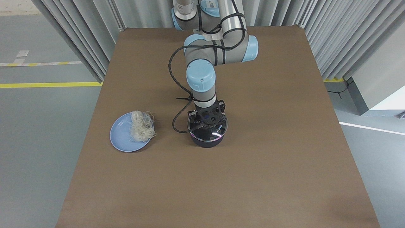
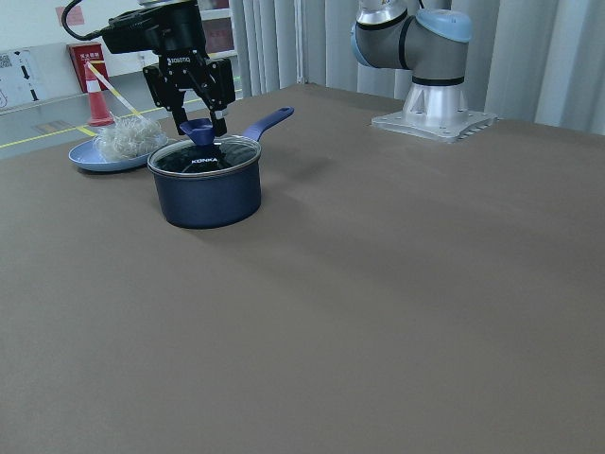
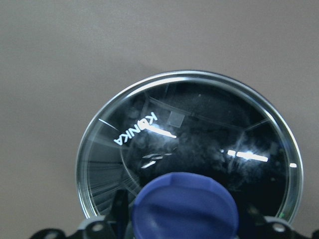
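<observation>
A dark blue pot (image 1: pixel 206 141) with a glass lid (image 3: pixel 189 114) marked KONKA stands on the brown table, its blue handle (image 2: pixel 267 122) pointing back in the left view. My gripper (image 2: pixel 200 123) is down at the lid's blue knob (image 3: pixel 184 209), one finger on either side of it; whether it is shut on the knob I cannot tell. In the front view the gripper and wrist hide the knob.
A blue plate (image 1: pixel 121 135) with pale noodle-like strands (image 1: pixel 142 126) lies left of the pot in the front view. The table's front and right parts are clear.
</observation>
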